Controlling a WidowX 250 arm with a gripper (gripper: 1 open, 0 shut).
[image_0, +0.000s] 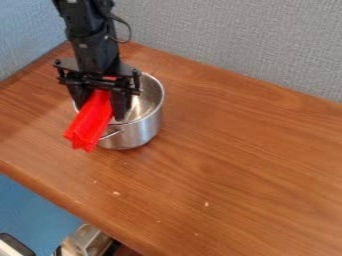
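Observation:
A steel pot (142, 122) with a wire handle stands on the wooden table at the left. The black gripper (103, 93) is over the pot's left part, its lower fingers around a red plastic object (90, 122) that slants down across the pot's front-left rim. The gripper hides part of the red object and the pot, so whether its fingers press on the object is unclear.
The table (241, 165) is bare to the right and in front. Grey textured walls (241, 40) stand behind. Past the table's front-left edge are a blue surface and some metal and black parts.

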